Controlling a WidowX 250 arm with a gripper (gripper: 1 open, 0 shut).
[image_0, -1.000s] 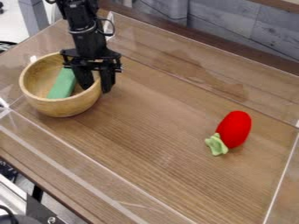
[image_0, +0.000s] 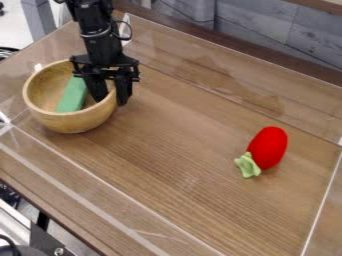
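The black gripper (image_0: 104, 78) is at the upper left, its fingers at the rim of a tan bowl (image_0: 70, 118), shut on that rim at the far right side. A green object (image_0: 72, 94) lies inside the bowl, toward its left. On the right of the table, a red oval object (image_0: 269, 146) lies with a small light-green piece (image_0: 246, 165) at its lower end.
The wooden table (image_0: 160, 180) is clear across its middle and front. A grey wall edge (image_0: 254, 30) runs along the back right.
The gripper and bowl have hardly moved; the objects on the right have not moved.
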